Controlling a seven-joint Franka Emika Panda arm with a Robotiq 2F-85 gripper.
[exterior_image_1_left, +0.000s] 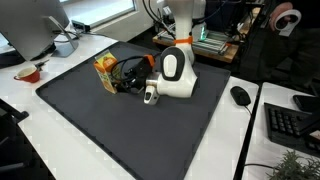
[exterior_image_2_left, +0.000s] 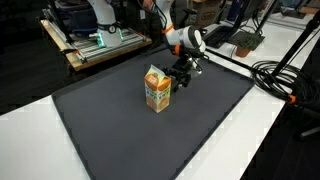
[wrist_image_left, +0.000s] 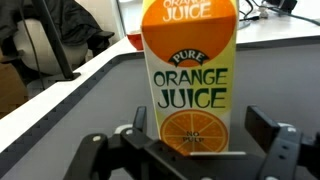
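An orange juice carton (exterior_image_1_left: 104, 68) stands upright on the dark grey mat, its printed front facing the wrist camera. In exterior view 2 the carton (exterior_image_2_left: 158, 92) is in front of my gripper (exterior_image_2_left: 178, 80) and partly covers it. My gripper (exterior_image_1_left: 126, 74) is low over the mat, level with the carton's middle. In the wrist view the open gripper has a finger at each side of the carton (wrist_image_left: 190, 88), near its lower half. Neither finger touches it.
Beyond the mat's far left edge sits a red mug (exterior_image_1_left: 28, 74) on the white table. A mouse (exterior_image_1_left: 240, 97) and a keyboard (exterior_image_1_left: 290, 124) lie to the right. Coiled black cables (exterior_image_2_left: 282, 76) rest on the table beside the mat. Much of the mat's front is clear.
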